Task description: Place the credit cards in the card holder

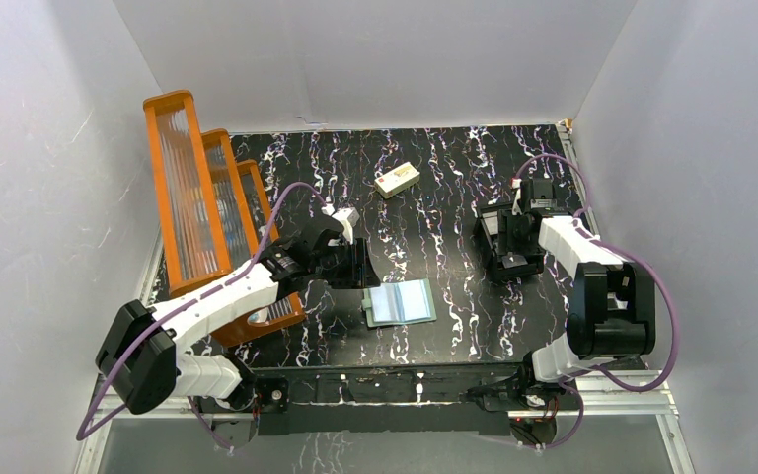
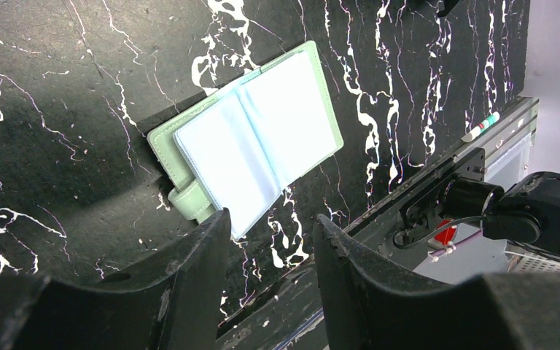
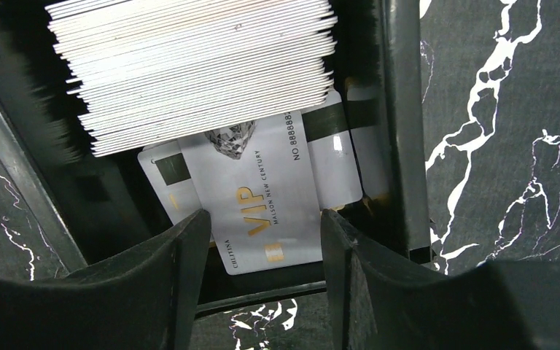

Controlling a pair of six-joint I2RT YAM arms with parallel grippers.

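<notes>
The card holder point(image 1: 400, 302), green-edged with clear sleeves, lies spread flat on the table. The left wrist view shows the same card holder point(image 2: 326, 120) just beyond my open left gripper, which has nothing between its fingers. At the right, my right gripper is over a black box, its fingers apart. Between and below them lies a silver VIP card point(image 3: 262, 189); whether they touch its edges I cannot tell. Other cards point(image 3: 337, 157) lie under it. A stack of white cards point(image 3: 197, 65) fills the box's far part.
The black box point(image 3: 406, 131) has raised walls around the cards. Orange-framed racks point(image 1: 219, 197) stand at the left, close to my left arm. A small cream box point(image 1: 397, 179) sits at the back. The table between card holder and black box is clear.
</notes>
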